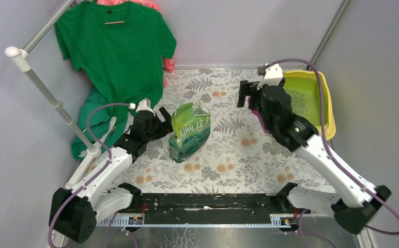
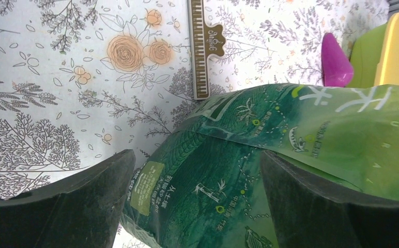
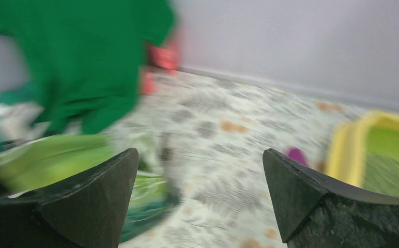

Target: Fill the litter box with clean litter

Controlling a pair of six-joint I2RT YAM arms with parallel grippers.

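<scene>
The green litter bag (image 1: 191, 132) stands on the patterned table, its top gathered and leaning. Close at its left side is my left gripper (image 1: 167, 120), its fingers apart; in the left wrist view the bag (image 2: 213, 191) lies beyond and between the open fingers. My right gripper (image 1: 244, 94) is raised over the right half of the table, open and empty. Behind that arm is the yellow litter box (image 1: 328, 103), with some green litter in its bottom. The purple scoop (image 1: 262, 124) lies mostly hidden under the right arm; part of the scoop (image 2: 336, 62) shows in the left wrist view.
A green T-shirt (image 1: 114, 46) hangs from a white rail at the back left. A long flat strip with a piano-key print (image 2: 200, 57) lies beside the bag. Mid-table, between bag and box, is mostly clear.
</scene>
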